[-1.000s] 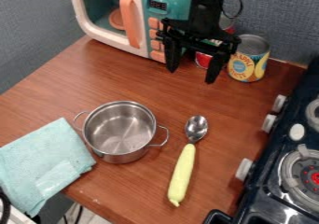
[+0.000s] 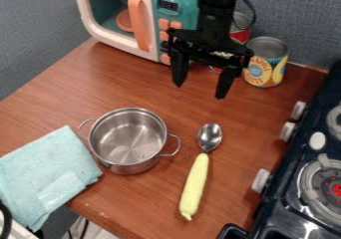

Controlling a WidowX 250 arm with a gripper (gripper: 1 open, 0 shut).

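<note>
My black gripper (image 2: 200,84) hangs open above the back of the wooden counter, in front of the microwave, with nothing between its fingers. A steel pot (image 2: 127,140) with two handles stands at the front left of the counter. Right of it lies a spoon (image 2: 209,136) with a pale yellow handle (image 2: 194,187). A yellow-labelled can (image 2: 264,68) stands at the back right, and a red object behind it is partly hidden by my arm.
A teal and white microwave (image 2: 104,14) is at the back left, a light blue towel (image 2: 43,173) at the front left, and a black stove (image 2: 309,193) along the right. The middle of the counter is clear.
My gripper has shifted slightly left since a second ago, and is a little lower in view. The other objects have not moved.
</note>
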